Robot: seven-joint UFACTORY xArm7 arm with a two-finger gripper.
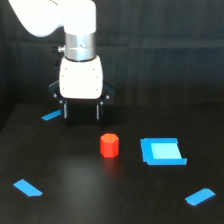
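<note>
A red block with a faceted, roughly hexagonal face point(109, 146) rests on the dark table in the camera view, a little below the middle. Up and to the left of it hangs my gripper point(82, 110), under the white arm. Its two fingers point(65, 109) point down, set well apart with only dark background between them, and they do not touch the block. To the right of the block lies a pale square point(165, 151) bordered with blue tape.
Blue tape strips mark the table at the front left point(28, 188), front right point(200, 197) and back left point(52, 115). A dark curtain point(160, 50) hangs behind. The table between the block and the taped square is bare.
</note>
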